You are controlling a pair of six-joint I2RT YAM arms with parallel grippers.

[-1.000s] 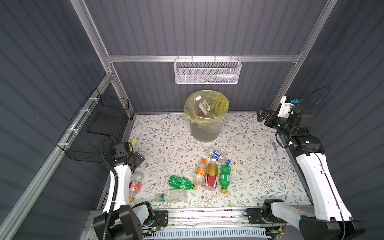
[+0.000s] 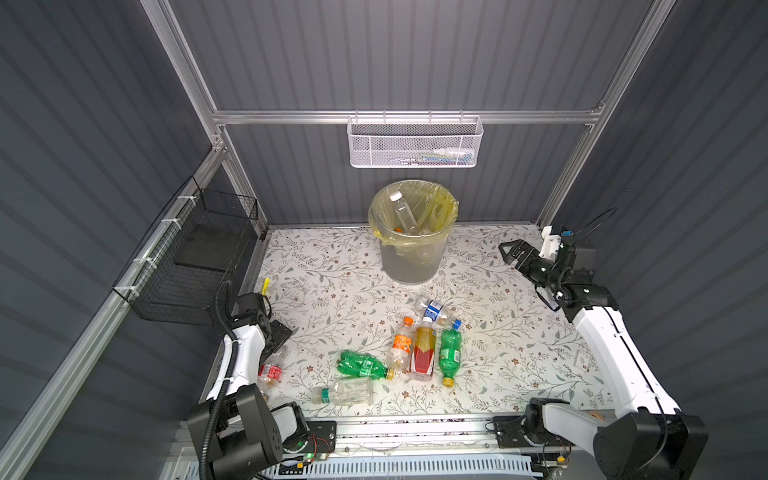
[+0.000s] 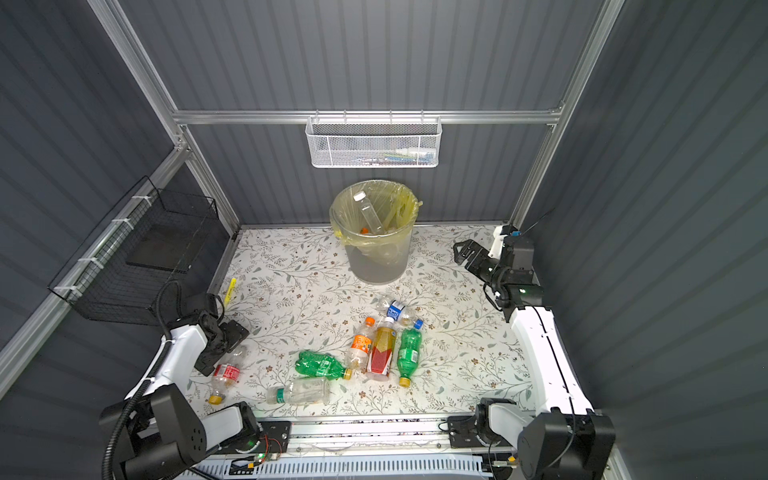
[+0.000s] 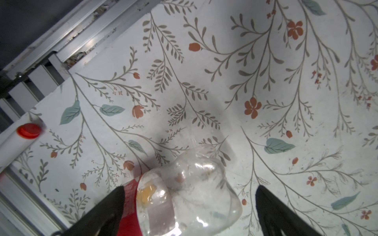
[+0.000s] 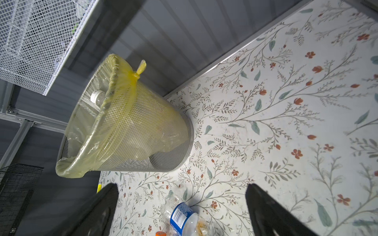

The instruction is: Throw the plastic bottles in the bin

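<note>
Low at the left edge, my open left gripper hovers over the clear bottle with a red label (image 4: 196, 192); the bottle shows between its spread fingers. My open right gripper is in the air right of the bin (image 2: 413, 260), empty. A clear bottle with a white cap (image 2: 402, 212) leans inside the yellow-lined bin. At front middle lie a crushed green bottle (image 2: 361, 365), a clear teal-capped bottle (image 2: 350, 391), an orange-labelled bottle (image 2: 401, 342), a red-and-amber bottle (image 2: 423, 352), a green bottle (image 2: 450, 356) and a blue-labelled bottle (image 5: 181, 216).
A white mesh basket (image 2: 415, 144) hangs on the back wall above the bin. A black wire basket (image 2: 196, 260) is fixed to the left wall, near the left arm. Open table lies left of the bin and on the right side.
My right gripper has come lower and a little left. My left gripper has shifted slightly toward the front, over the red-labelled bottle. Inside the bin the white-capped bottle looks a little different.
</note>
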